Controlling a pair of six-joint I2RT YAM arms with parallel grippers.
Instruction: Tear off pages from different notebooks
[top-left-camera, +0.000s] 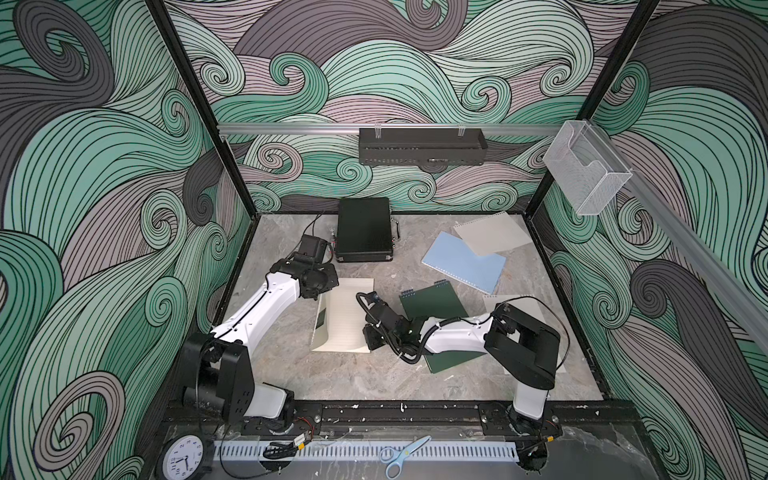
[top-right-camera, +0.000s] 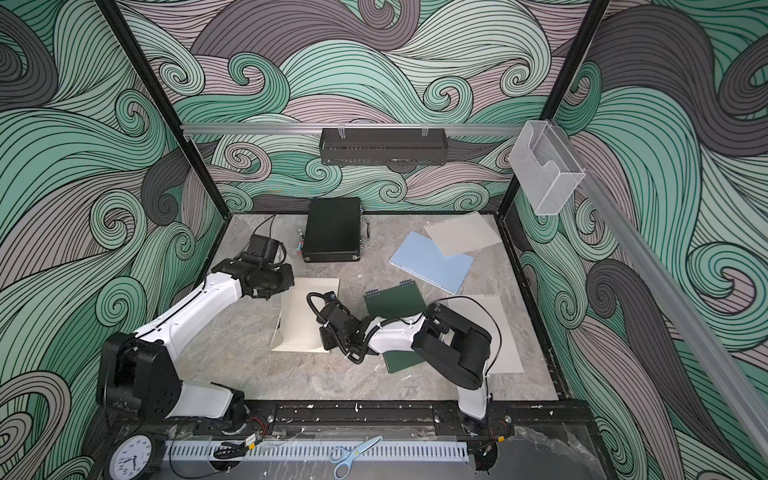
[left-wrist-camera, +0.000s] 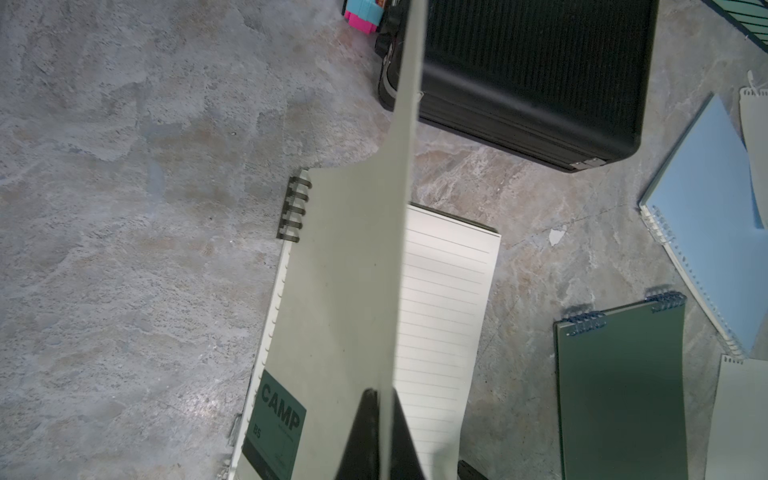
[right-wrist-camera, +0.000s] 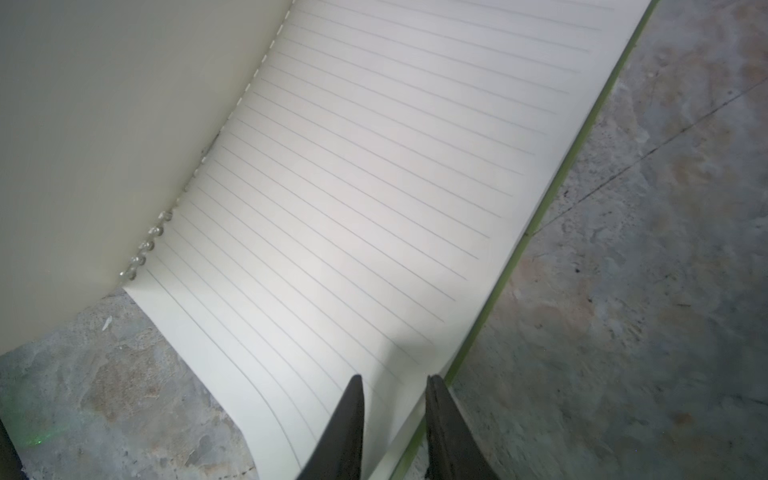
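A lined notebook (top-left-camera: 349, 312) lies open at the table's left centre, and its light cover (left-wrist-camera: 344, 264), marked CAMP, stands raised. The cover's edge runs between the fingers of my left gripper, which is shut on it. Over the notebook's free edge, my right gripper is part open. One fingertip lies over the lined page (right-wrist-camera: 376, 192) and the other over the green-edged side; whether they touch paper cannot be told. To the right lie a dark green notebook (top-left-camera: 436, 300), partly under my right arm, and a blue notebook (top-left-camera: 464, 262).
A black case (top-left-camera: 365, 228) stands behind the notebook. Pale pads lie at the back right (top-left-camera: 494, 233) and at the right (top-left-camera: 528, 308). A wire-mesh holder (top-left-camera: 586, 168) hangs at the upper right. Scissors (top-left-camera: 404, 456) lie off the table's front edge.
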